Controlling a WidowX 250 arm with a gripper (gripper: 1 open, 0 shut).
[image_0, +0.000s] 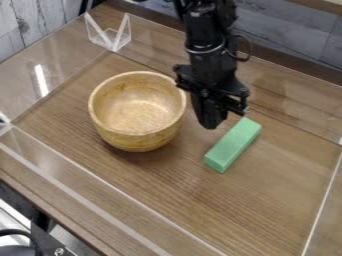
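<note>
My dark gripper (211, 92) hangs at the top centre, above the table between a tan bowl (136, 125) and a light green block (233, 144). The bowl stands at the left of the gripper and the block lies lower right, tilted diagonally. Whether the fingers are open or shut I cannot tell at this size.
A clear plastic stand (110, 32) sits at the back left. The wooden table (160, 205) is clear in front and to the right. Dark cables show at the lower left edge.
</note>
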